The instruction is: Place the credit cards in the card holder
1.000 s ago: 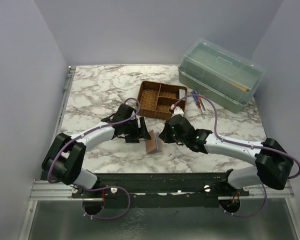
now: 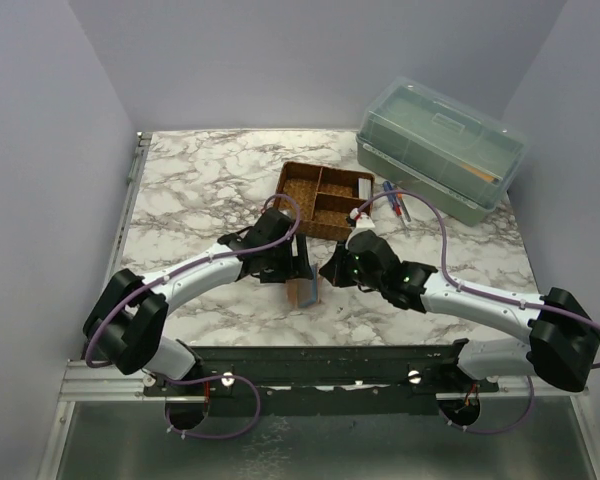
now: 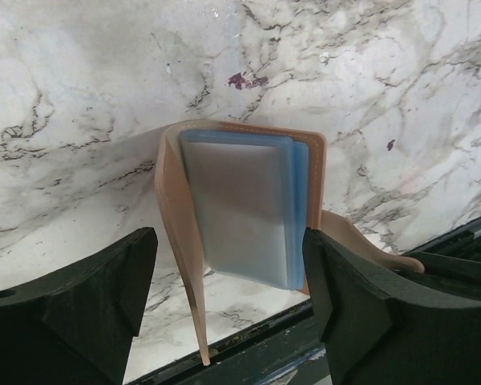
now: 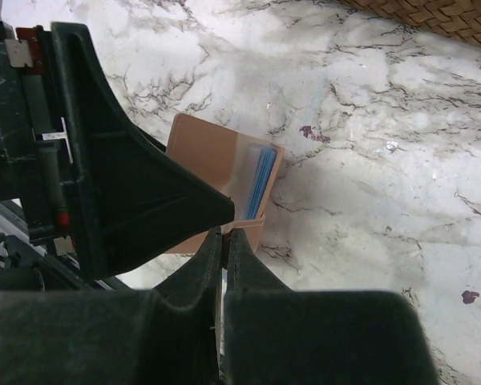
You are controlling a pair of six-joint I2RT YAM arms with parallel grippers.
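The tan card holder (image 3: 180, 216) is on the marble table, its cover swung out to the left. Clear bluish sleeves (image 3: 240, 200) inside are exposed, with their edges stacked at the right; cannot tell what cards they contain. My left gripper is open over the holder, its fingers spread apart on either side with the cover's edge between them, not clamped. At the holder's right side, my right gripper is shut on the holder's strap (image 3: 361, 245). In the right wrist view a left finger (image 4: 156, 196) hides part of the cover.
A woven divided basket (image 2: 298, 190) sits behind the holder, with a whitish flat item (image 2: 364, 189) in its right compartment. Pens (image 2: 392, 197) lie beside it, and a lidded green box (image 2: 440, 140) is at back right. Table at left is clear.
The holder's cover has swung from lying over the sleeves to open at the left. My left gripper has moved right, closer over the holder.
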